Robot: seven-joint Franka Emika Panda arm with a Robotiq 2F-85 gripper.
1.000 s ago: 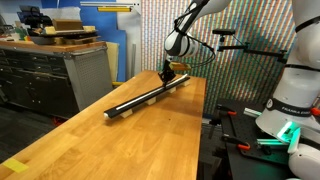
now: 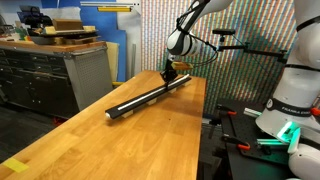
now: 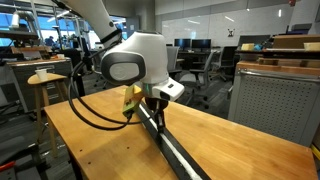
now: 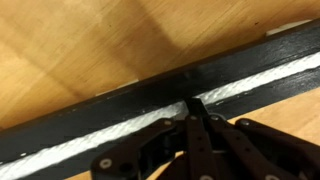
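A long black bar [image 2: 130, 103] with a white strip [image 4: 97, 133] running along its length lies on the wooden table. In the wrist view it crosses diagonally, from lower left to upper right. My gripper is shut, its dark fingertips right at the white strip, near the middle of that view. Nothing shows clearly between the fingers. Whether the tips touch the strip or hover just above it, I cannot tell. From the second exterior view, the white arm stands over the bar [image 3: 180, 157] and hides part of it.
Bare wooden table [image 2: 90, 150] lies in front of the bar and to its left. The white arm's base [image 2: 290, 100] stands at the right table edge, on a dark stand. A stool [image 3: 47, 88] is at the far left of the second exterior view.
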